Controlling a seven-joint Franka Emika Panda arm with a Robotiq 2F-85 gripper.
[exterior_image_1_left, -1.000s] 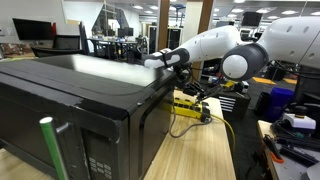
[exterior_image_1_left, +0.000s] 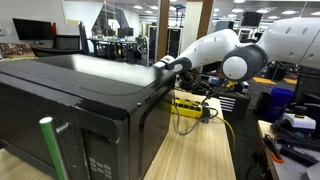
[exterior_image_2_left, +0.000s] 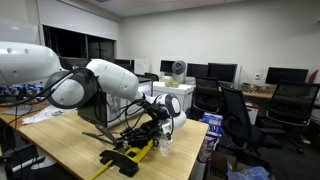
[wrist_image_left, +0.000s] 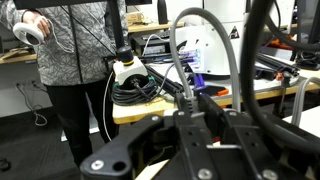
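My gripper shows at the bottom of the wrist view with its dark fingers close together. A grey cable (wrist_image_left: 184, 72) arches up from the fingertips and loops over to the right; it appears to be held between them, though the contact is partly hidden. In exterior view 2 the gripper (exterior_image_2_left: 148, 132) is low over the wooden table, near a yellow device (exterior_image_2_left: 122, 162). The exact fingertips are lost among dark wiring there. From exterior view 1, the same yellow device (exterior_image_1_left: 192, 108) stands beyond the microwave, with cable looped beside it.
A large black microwave (exterior_image_1_left: 70, 85) fills the left of exterior view 1. The wooden table (exterior_image_1_left: 205, 155) has the yellow device and cables on it to its right. A person (wrist_image_left: 85, 60) stands by a bench (wrist_image_left: 145, 108) with coiled cables and tools. Office chairs (exterior_image_2_left: 245, 115) stand behind the table.
In exterior view 1 the arm's wrist has shifted rightward behind the microwave's far edge. The microwave stays in place.
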